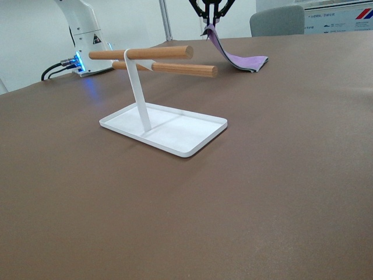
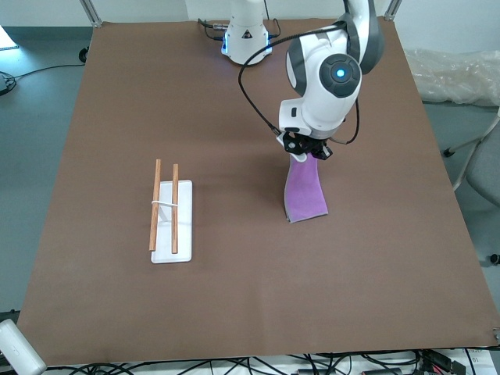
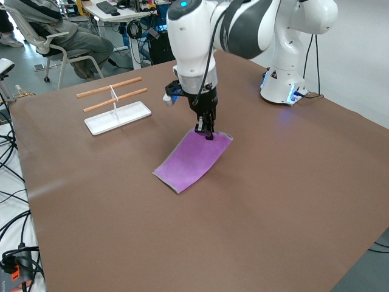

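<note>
My gripper is shut on one end of a purple cloth, which hangs up from the tabletop in the top view, its far end lying on the table. Left of it in the left view stands a white rack with two wooden rods on a white tray.
The brown table is mostly clear around the rack and cloth. The white robot base sits at the back edge. Cables and a chair lie beyond the table's edges.
</note>
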